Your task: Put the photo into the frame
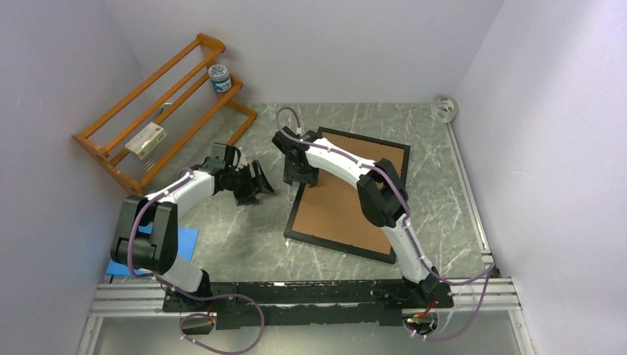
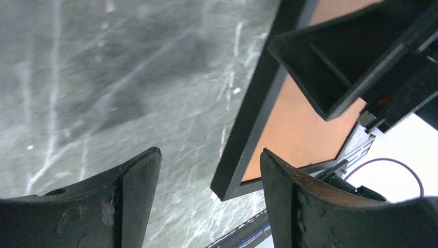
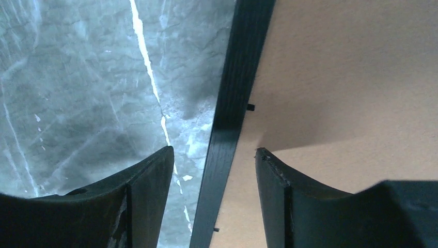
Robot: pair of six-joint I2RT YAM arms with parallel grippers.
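Note:
The dark frame with its brown back board facing up lies on the grey marble table. In the right wrist view my right gripper is over the frame's left bar, fingers apart on either side of it and nothing held. My left gripper stands open left of the frame; in the left wrist view, bare table and the frame's lower corner show beyond its fingers, with the right gripper's black housing at upper right. No photo can be made out for certain.
A wooden rack with a box and a jar stands at the back left. A blue sheet lies near the left arm's base. A tape roll sits at the back right.

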